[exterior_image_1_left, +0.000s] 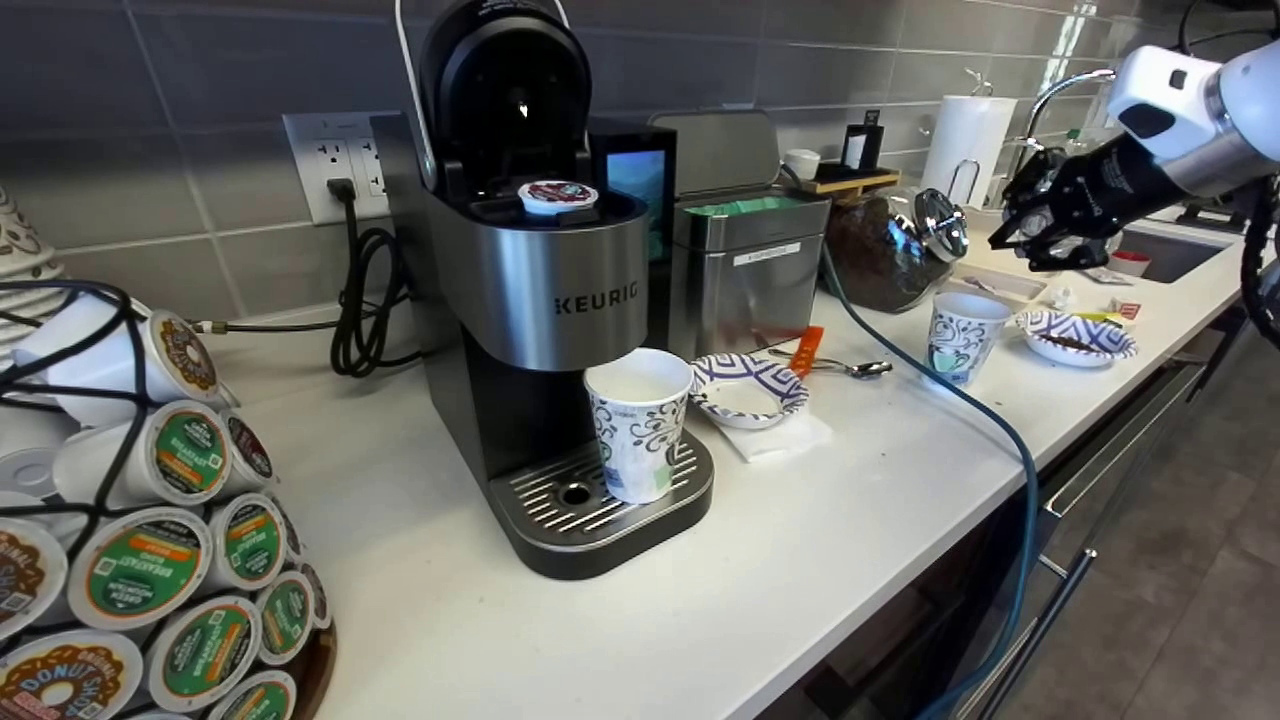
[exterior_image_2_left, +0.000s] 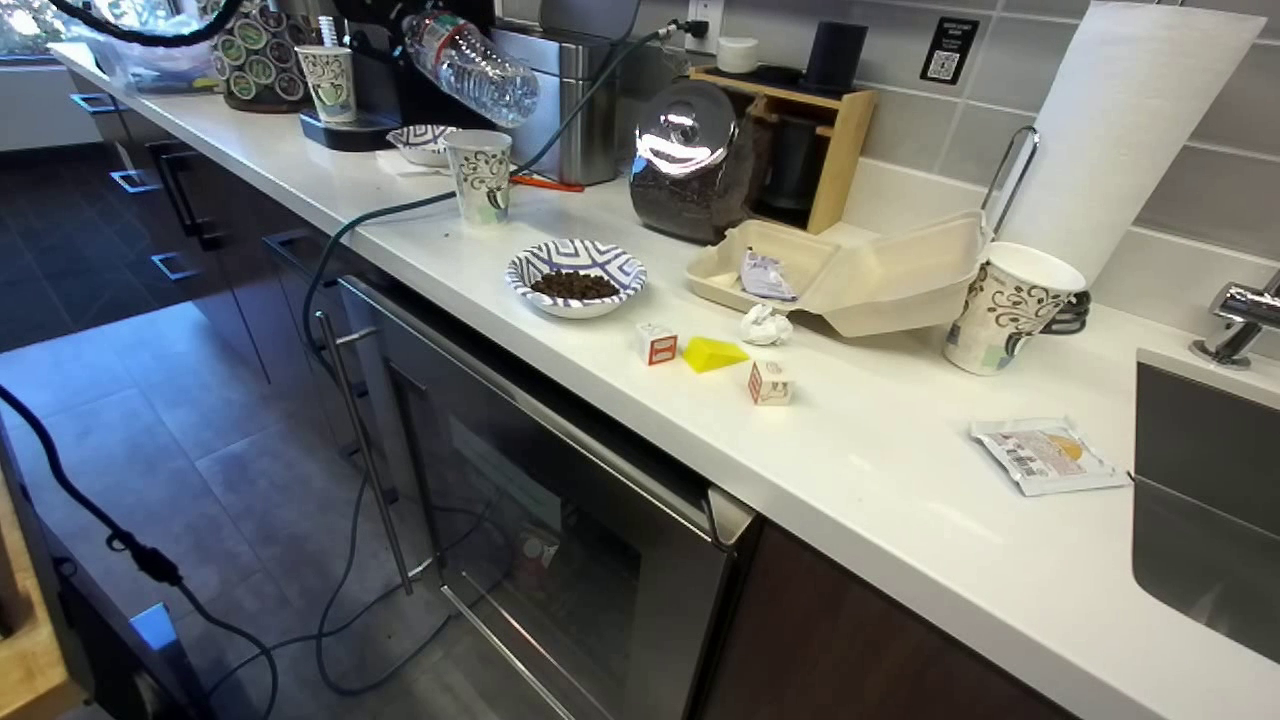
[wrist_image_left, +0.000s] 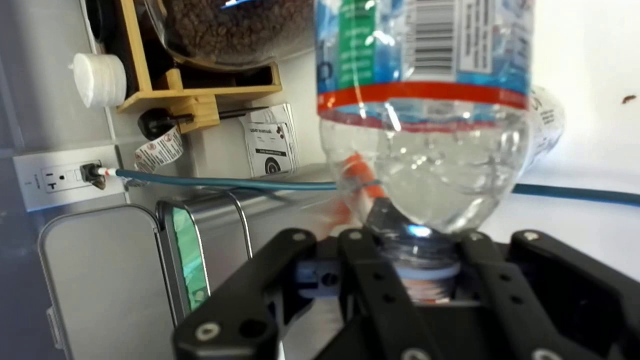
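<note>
A clear plastic water bottle (wrist_image_left: 426, 150) with a blue, red-edged label is held off the counter. My gripper is shut on the bottle's neck, as the wrist view shows. Exterior view 2 has the bottle (exterior_image_2_left: 474, 70) slanting, its base down to the right, above the counter behind a patterned paper cup (exterior_image_2_left: 480, 180). From exterior view 1, the gripper (exterior_image_1_left: 1038, 228) hangs at the right and hides most of the bottle. Far from it stands the Keurig coffee maker (exterior_image_1_left: 504, 282), lid raised, a pod (exterior_image_1_left: 558, 196) on top and a paper cup (exterior_image_1_left: 639, 426) on its drip tray.
A blue cable (exterior_image_1_left: 960, 390) crosses the counter. Near the bottle stand a steel bin (exterior_image_1_left: 750, 270) with its lid up and a jar of coffee beans (exterior_image_2_left: 684, 162). A bowl of dark grounds (exterior_image_2_left: 576, 282) and an open takeout box (exterior_image_2_left: 858, 276) lie toward the sink (exterior_image_2_left: 1206, 516).
</note>
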